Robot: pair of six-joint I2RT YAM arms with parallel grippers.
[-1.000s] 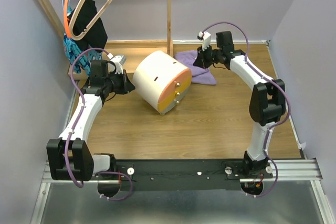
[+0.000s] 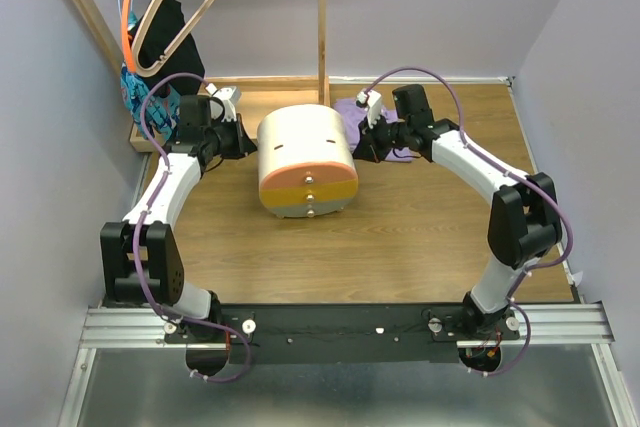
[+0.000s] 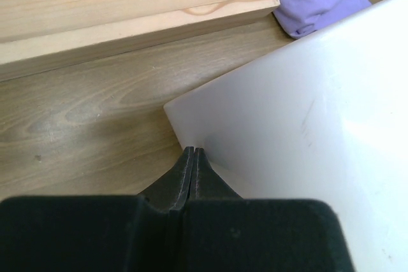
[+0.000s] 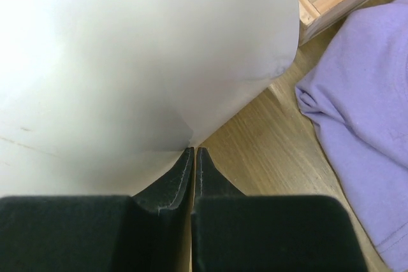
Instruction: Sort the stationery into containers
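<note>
A white, round-topped drawer unit point(image 2: 300, 137) stands on the floor between my two grippers. Its orange, yellow and pale grey drawer fronts face the near side and are closed. My left gripper point(image 2: 252, 150) is shut at the unit's left side, its fingertips against or very near the white wall point(image 3: 306, 113) in the left wrist view. On the other side, my right gripper point(image 2: 364, 159) is shut too, with only a hairline gap and nothing visible in it; its tips meet the white wall's point(image 4: 146, 62) lower edge. No loose stationery shows.
Behind the unit lie a wooden frame base point(image 3: 127, 30) and a crumpled purple cloth point(image 4: 363, 113). A rack with a black bag point(image 2: 175, 47) and blue patterned cloth hangs at the back left. The wooden floor point(image 2: 330, 267) in front is clear.
The drawer unit has turned so its fronts face the near side more squarely. My right gripper came in from the back right to the unit's side; the left moved slightly.
</note>
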